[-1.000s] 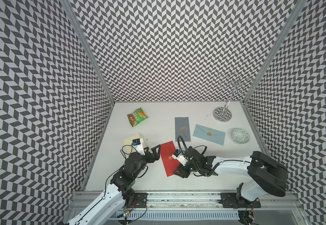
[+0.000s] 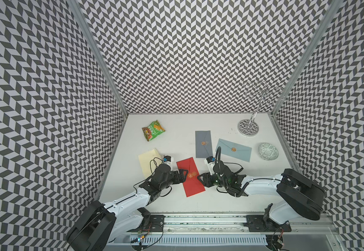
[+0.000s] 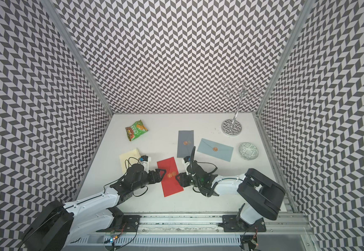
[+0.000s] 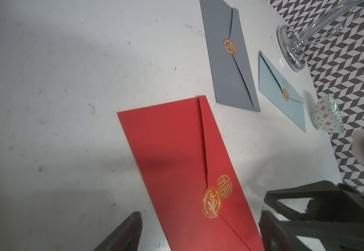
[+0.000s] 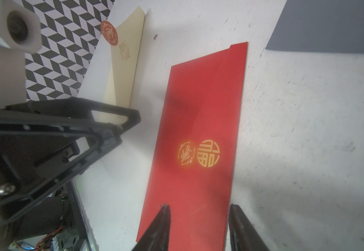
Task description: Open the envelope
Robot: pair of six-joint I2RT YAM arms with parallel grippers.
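A red envelope [image 2: 191, 189] lies flat in the middle of the table, with its long flap folded down. In the left wrist view, the flap of the red envelope [image 4: 165, 142] carries a round orange-gold seal [image 4: 211, 202] with a gold character mark beside it. My left gripper [image 2: 186, 174] is at the envelope's left edge, low over it, its fingers [image 4: 127, 230] apart with nothing held. At the right edge my right gripper [image 2: 200, 179] also stands open; in the right wrist view, its fingers [image 5: 161, 226] show apart above the near end of the envelope.
A grey envelope [image 2: 200, 151] and a light blue envelope [image 2: 242, 152] lie behind. A cream envelope [image 2: 145, 161] is partly under the left arm. A snack bag [image 2: 153, 130], a patterned bowl [image 2: 268, 151] and a metal stand [image 2: 248, 127] stand farther off.
My left gripper has moved right and slightly down to the envelope's left edge. The right one has moved slightly to the right. The envelope has stayed in place.
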